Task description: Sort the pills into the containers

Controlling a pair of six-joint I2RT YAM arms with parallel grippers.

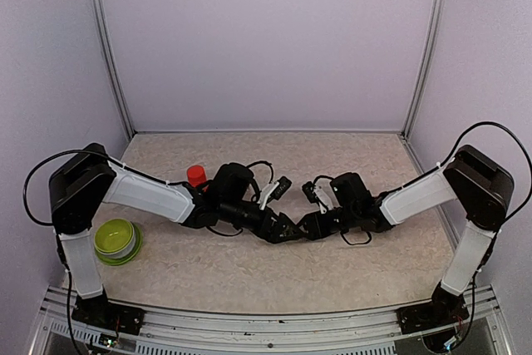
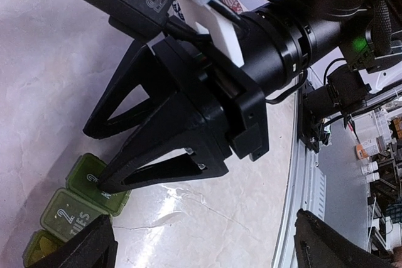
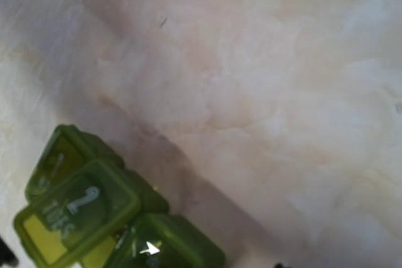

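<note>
A green pill organizer [image 2: 75, 214] with numbered lids lies on the table; its middle lid reads "2 TUES". In the right wrist view the organizer [image 3: 81, 211] fills the lower left corner. My left gripper is open, its fingers wide apart, with the organizer by its left finger [image 2: 94, 246]. Over the organizer's far end is my right gripper, fingers parted and nothing visible between them. One of its fingertips [image 2: 112, 181] overlaps the end lid; whether it touches cannot be told. Both grippers hide the organizer from above. Loose pills are not visible.
Stacked green and white bowls [image 1: 116, 239] stand at the left. A red container [image 1: 196, 175] is behind my left arm. The two grippers nearly meet at mid-table, leaving little room between them. The table's front area is clear; at the right, a red-and-white patterned object is by my right arm.
</note>
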